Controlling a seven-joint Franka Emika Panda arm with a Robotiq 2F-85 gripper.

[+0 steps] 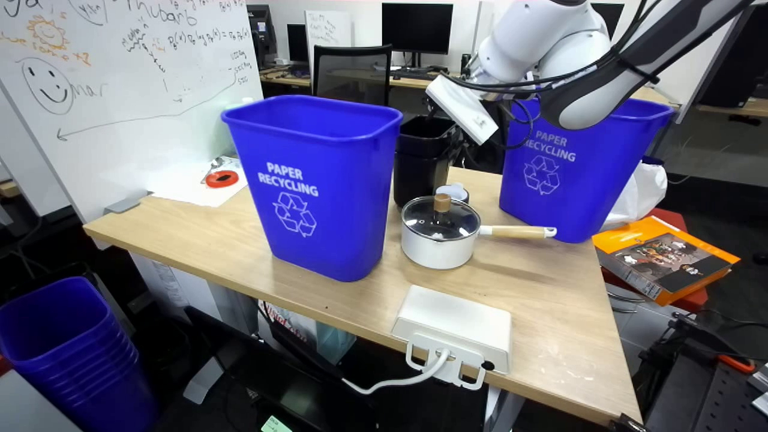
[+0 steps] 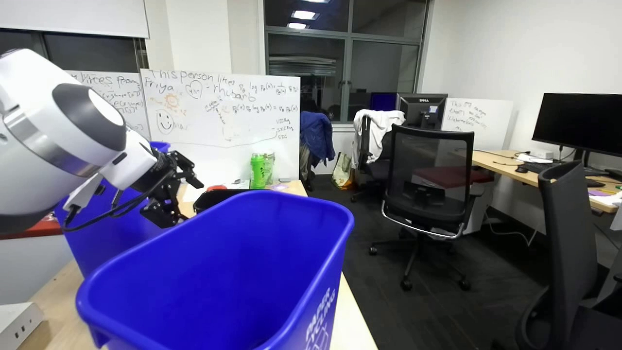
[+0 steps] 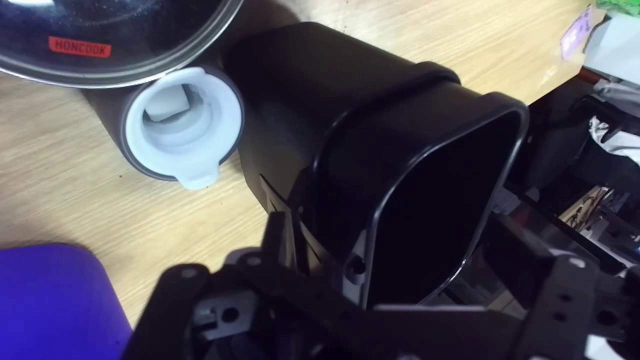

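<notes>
My gripper stands open over a tall black bin, with the bin's open mouth and rim showing between the spread fingers in the wrist view. I cannot tell whether either finger touches the bin. From the side, the gripper shows its two dark fingers apart, near the black bin's rim. A dark cup with a pale lid is beside the bin. Close to both is a white pot with a glass lid and wooden knob. Exterior view 1 mostly hides the fingers behind a white wrist box.
Blue recycling bins stand left and right of the pot, tall obstacles near the arm. At the table's front edge lies a white power box. An orange book lies off the right edge. Bare tabletop shows at front right.
</notes>
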